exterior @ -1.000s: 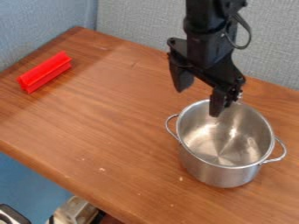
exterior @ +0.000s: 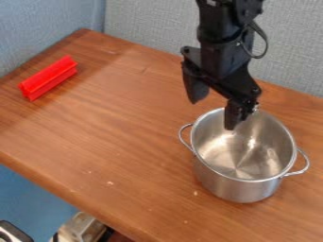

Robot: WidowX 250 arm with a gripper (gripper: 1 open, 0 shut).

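Note:
My black gripper (exterior: 213, 104) is open, its two fingers spread apart, hanging over the back left part of a steel pot (exterior: 245, 180) with two side handles. The right finger reaches down at the pot's back opening; whether it touches the pot I cannot tell. Nothing shows between the fingers. A red bar-shaped object (exterior: 48, 77) lies apart at the far left of the wooden table (exterior: 127, 123).
The middle of the table is clear. Padded grey walls (exterior: 151, 17) stand along the back and left. Some small metal hardware (exterior: 81, 229) shows past the table's lower left edge.
The arm and gripper have shifted very slightly, the right finger a little lower and to the left. The pot and red bar have not moved.

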